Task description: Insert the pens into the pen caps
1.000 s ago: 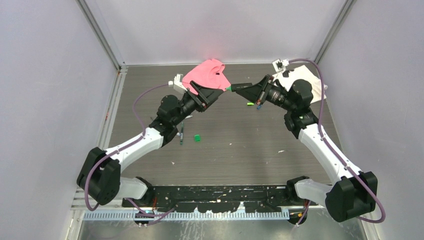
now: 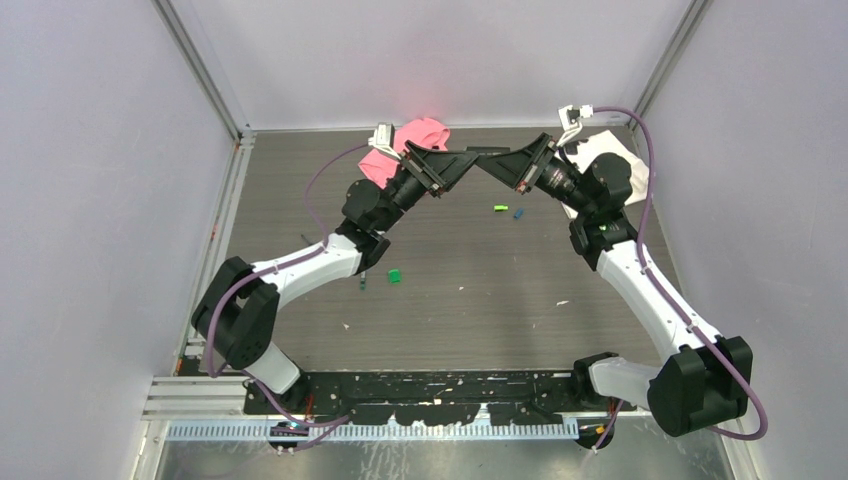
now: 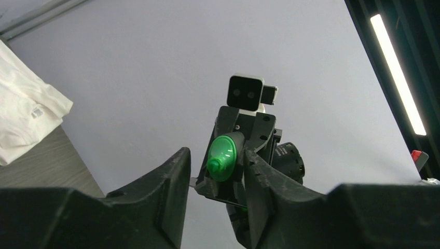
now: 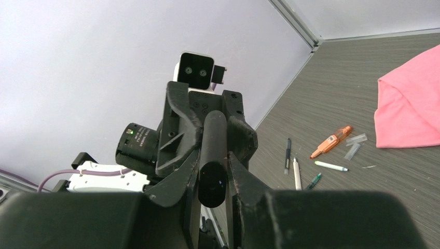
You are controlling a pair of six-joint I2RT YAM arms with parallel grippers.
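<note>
A dark pen with a green end (image 3: 221, 158) is held up in the air by my right gripper, shut on its dark barrel (image 4: 212, 155). My left gripper stands open around the line of the pen, directly facing the right one, its fingertips very close to the green end. In the top view the two grippers meet over the back half of the table. Loose pens (image 4: 330, 165), an orange marker (image 4: 329, 141) and clear caps (image 4: 356, 139) lie on the table below.
A pink cloth (image 4: 407, 98) lies at the back centre, a white cloth (image 2: 610, 150) at the back right. A green block (image 2: 394, 275) and small caps (image 2: 501, 208) lie mid-table. The front right of the table is clear.
My left gripper has moved right and toward the back, closing in on the pen's green end. The right gripper with the pen moved slightly back.
</note>
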